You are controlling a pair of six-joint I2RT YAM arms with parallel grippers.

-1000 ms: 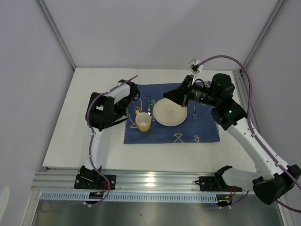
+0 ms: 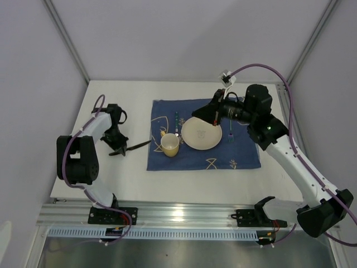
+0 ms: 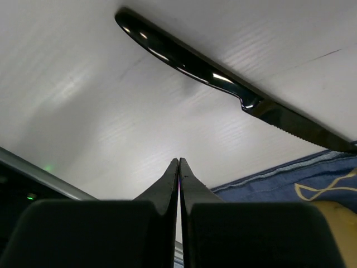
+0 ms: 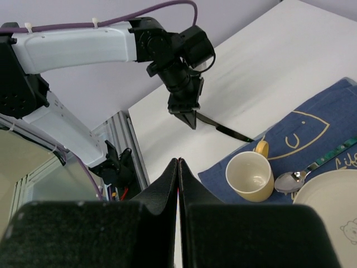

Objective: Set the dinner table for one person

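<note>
A black knife [image 2: 139,146] [image 3: 184,58] lies on the white table just left of the blue mat [image 2: 201,162]. My left gripper [image 2: 122,151] is shut, nothing visible between its fingers, over the knife's handle end. My right gripper [image 2: 214,118] is shut and empty, above the mat near the plate [image 2: 201,134] [image 4: 329,212]. On the mat stand a cream mug [image 2: 170,145] [image 4: 250,181], a spoon [image 4: 287,180] between mug and plate, and a fork [image 2: 231,134] right of the plate.
The white table is clear in front of the mat. Walls and metal rails [image 2: 178,211] edge the workspace. My right arm reaches over the mat's right part.
My left arm has swung leftward, away from the mat's edge to over the knife's left end. The right arm has shifted very slightly; the tableware is unmoved.
</note>
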